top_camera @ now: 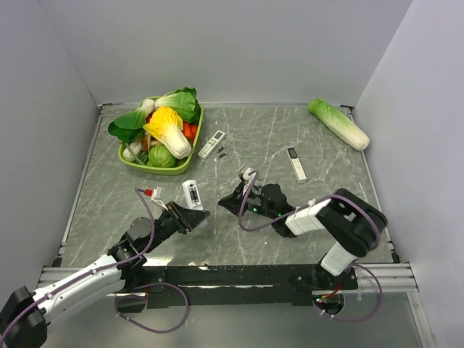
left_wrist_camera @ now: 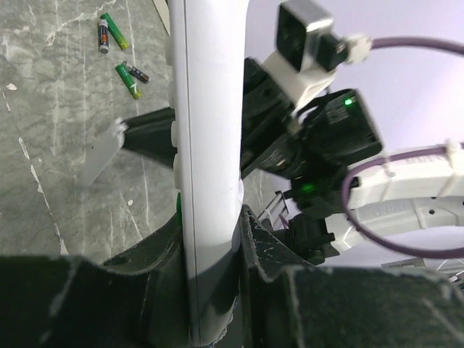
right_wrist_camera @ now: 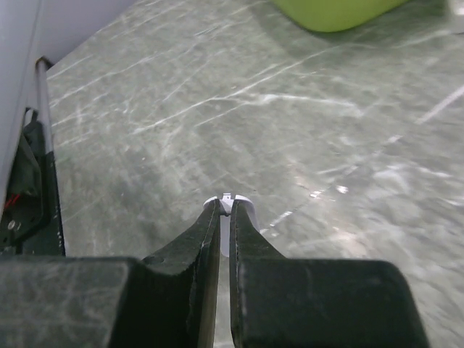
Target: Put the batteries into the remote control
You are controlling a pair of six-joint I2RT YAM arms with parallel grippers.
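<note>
A white remote control [top_camera: 192,193] stands tilted up in my left gripper [top_camera: 197,214], which is shut on it; a dark patch shows on the face seen from above. Its long white side fills the middle of the left wrist view. To the right of it is my right gripper [top_camera: 224,204], apart from the remote. A thin white cover-like piece is pinched in the right fingertips; in the right wrist view, little of this white piece [right_wrist_camera: 226,206] shows between them. Loose batteries, some green [left_wrist_camera: 129,81] and some dark [left_wrist_camera: 103,36], lie on the table.
A green basket of vegetables [top_camera: 163,171] stands at the back left. Beside it lies another white remote [top_camera: 212,143], and a further one [top_camera: 296,165] is to the right. A cabbage [top_camera: 339,123] rests at the back right.
</note>
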